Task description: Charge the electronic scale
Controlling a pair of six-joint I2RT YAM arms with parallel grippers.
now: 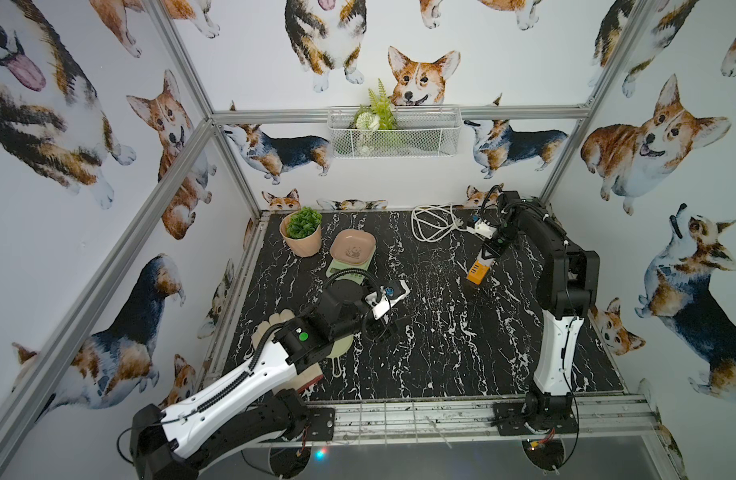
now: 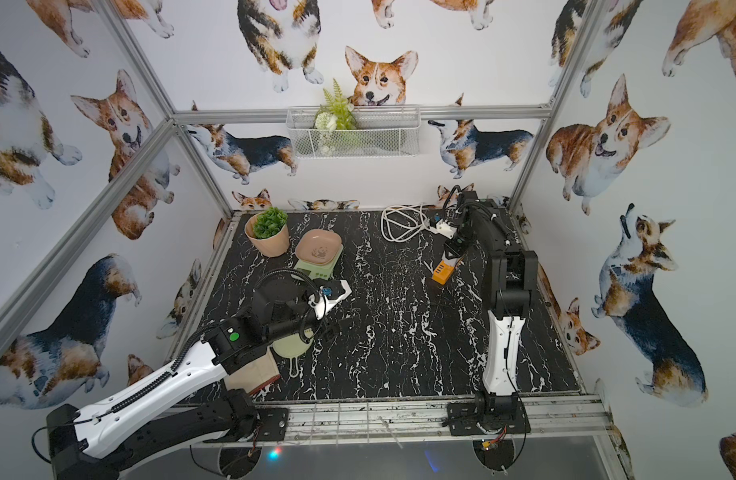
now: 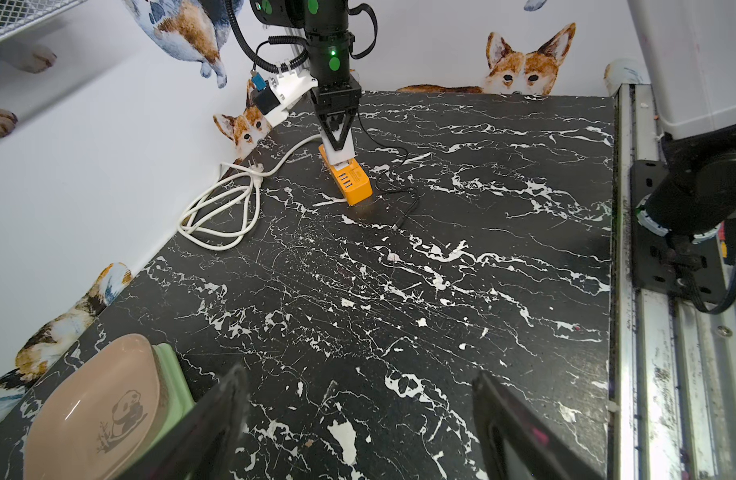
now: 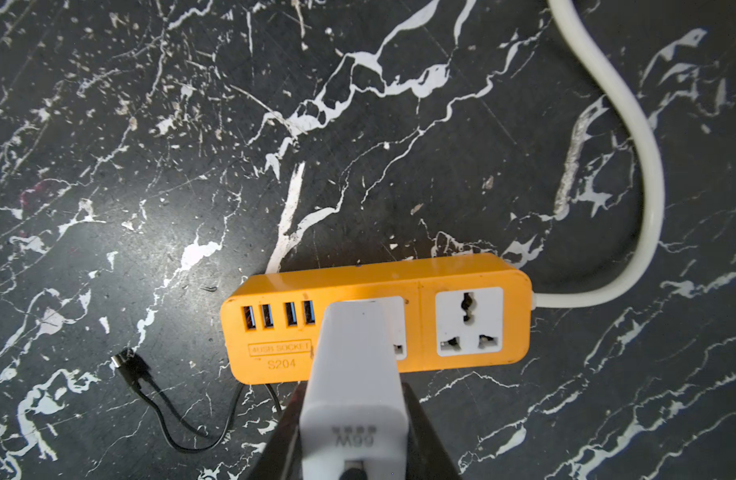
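An orange power strip (image 4: 472,272) with USB ports and sockets lies at the back right. My right gripper is shut on a white charger (image 4: 352,368) marked 66W, held over the strip's middle socket; I cannot tell whether it is seated. A black cable with a small plug (image 4: 132,368) lies beside the strip. The electronic scale (image 3: 172,372), green with a pink panda-printed tray (image 3: 88,400), sits at the back left. My left gripper hangs over the table's front middle, fingers apart, nothing between them.
A coiled white power cord (image 3: 216,232) lies at the back. A potted plant (image 1: 302,240) stands left of the scale. A pale green item (image 2: 292,348) and a cloth lie under the left arm. The middle of the table is clear.
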